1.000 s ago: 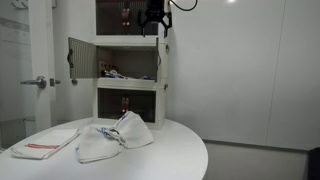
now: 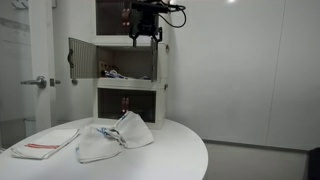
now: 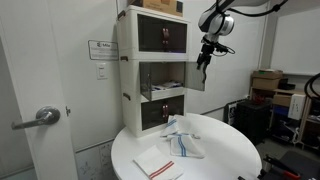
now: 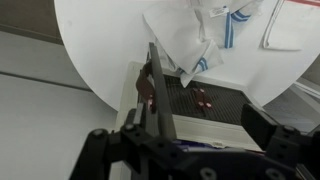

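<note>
My gripper (image 2: 147, 38) hangs high in front of the cabinet, beside its upper compartments. In the wrist view its dark fingers stand wide apart, with the upper edge of the swung-out door (image 4: 158, 95) showing between and beyond them. Whether the door is touched cannot be told. The white cabinet (image 3: 127, 80) stands at the back of the table. Its middle compartment is open, the door (image 2: 83, 60) swung out, and light crumpled things (image 2: 115, 74) lie inside. A white cloth with blue stripes (image 2: 112, 140) lies loosely on the table, and a folded one with a red stripe (image 2: 45, 145) lies beside it.
The round white table (image 3: 225, 160) has free room at its right side. Dark doors close the cabinet's top and lower compartments (image 2: 127, 104). A wall (image 2: 230, 70) stands behind, and shelves with boxes (image 3: 265, 85) are farther off.
The door and the cloths have not moved.
</note>
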